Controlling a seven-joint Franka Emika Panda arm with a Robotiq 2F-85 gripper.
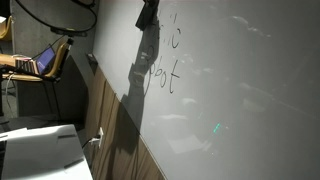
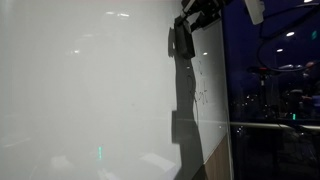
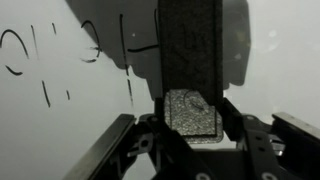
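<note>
My gripper is shut on a dark, block-shaped eraser with a speckled grey end facing the wrist camera. Black handwriting runs across the whiteboard to the left of the eraser, and part of it is hidden behind the block. In exterior view 1 the eraser is at the top edge, over or near the start of the upper word; the lower writing stays readable. Exterior view 2 shows the dark eraser close to the board; whether it touches cannot be told.
The arm's long shadow falls down the board. Below the board is wood panelling. A white table and a chair with a laptop stand at left. Much of the board is bare.
</note>
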